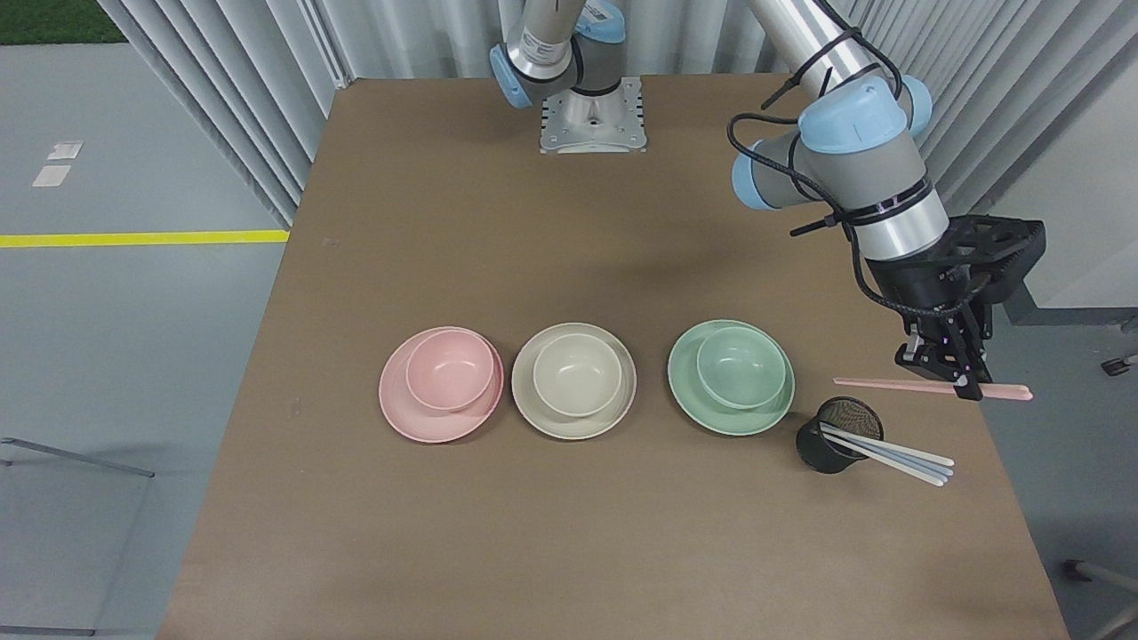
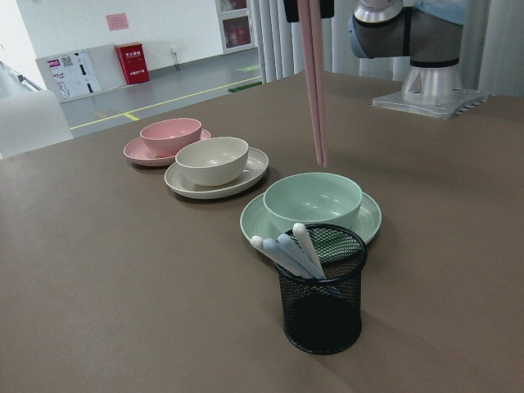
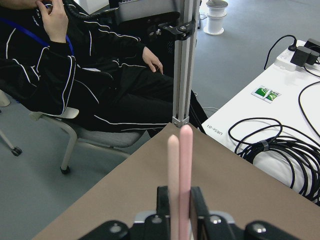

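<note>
My gripper (image 1: 965,384) is shut on a pair of pink chopsticks (image 1: 1003,391), held upright, tips down, in the front view above the table's right edge; in the wrist view they stand between the fingers. Below and left is a black mesh cup (image 1: 821,448) with pale blue and white chopsticks (image 1: 907,459) leaning in it. A green bowl (image 1: 741,363) on its saucer sits left of the cup, then a cream bowl (image 1: 577,373) and a pink bowl (image 1: 448,368), each on a saucer.
The base of my own arm (image 1: 589,112) stands at the back of the table (image 1: 555,533). The near part of the table is clear. In the wrist view a person (image 3: 100,90) sits beyond the table edge, beside a white surface with coiled cables (image 3: 280,155).
</note>
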